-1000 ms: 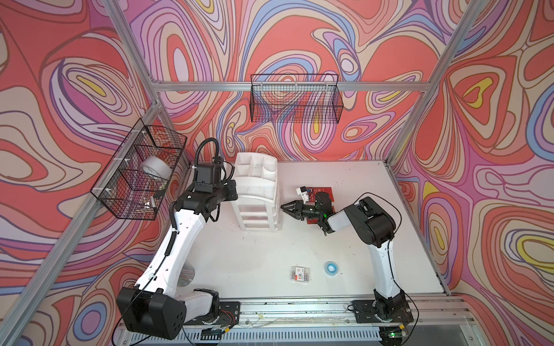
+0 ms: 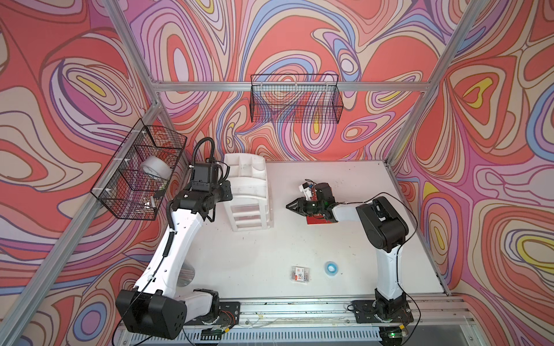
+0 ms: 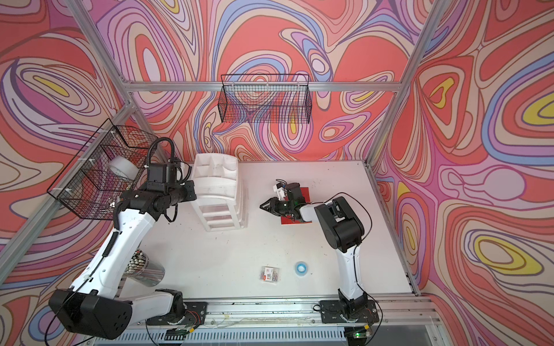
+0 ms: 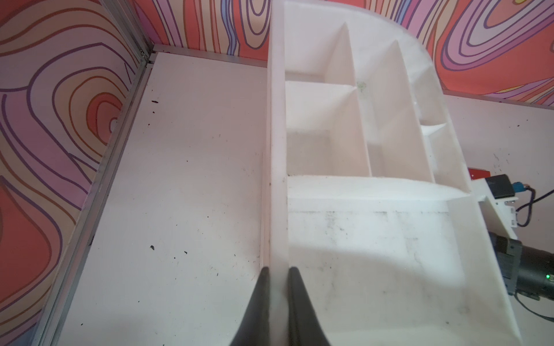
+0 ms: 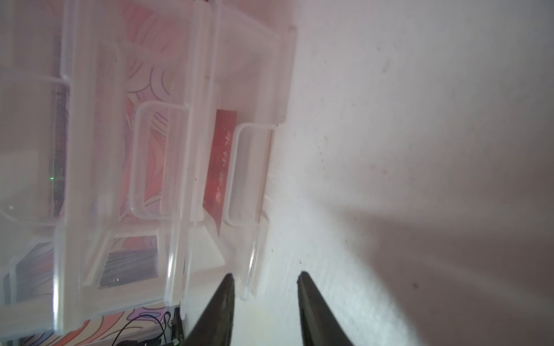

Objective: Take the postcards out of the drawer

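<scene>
The white drawer unit [image 2: 246,189] stands on the left half of the table, its top divided into compartments. My left gripper is shut on the left rim [image 4: 278,173] of that top. In the right wrist view a red card [image 5: 219,164] shows inside a clear lower drawer [image 5: 251,173]. Red flat pieces, apparently postcards [image 3: 304,218], lie on the table to the right of the unit, partly under my right arm. My right gripper is open, apart from the unit on its right side, with nothing between its fingers.
Near the front of the table are a small box [image 2: 300,274] and a blue tape roll [image 2: 330,268]. Wire baskets hang at the left [image 2: 138,173] and back [image 2: 296,103]. The far right of the table is clear.
The drawer unit has shifted left and turned slightly, with my left gripper moving along at its rim. My right gripper has drawn back a little to the right, away from the unit.
</scene>
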